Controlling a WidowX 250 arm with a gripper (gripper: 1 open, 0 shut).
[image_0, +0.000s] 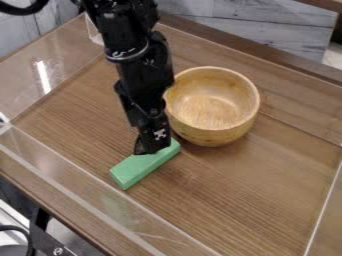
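My black gripper (150, 135) hangs low over the green block (134, 172), its tip at the block's upper end; whether they touch is unclear, and the fingers are dark and hard to make out. The green block lies on the wooden table, angled from lower left to upper right. A light wooden bowl (221, 95) stands to the right of the gripper, partly behind it.
The wooden table (261, 200) has free room at the lower right and left. A raised rim runs along the back, with a pale wall (254, 25) behind. Dark cables lie off the table at lower left.
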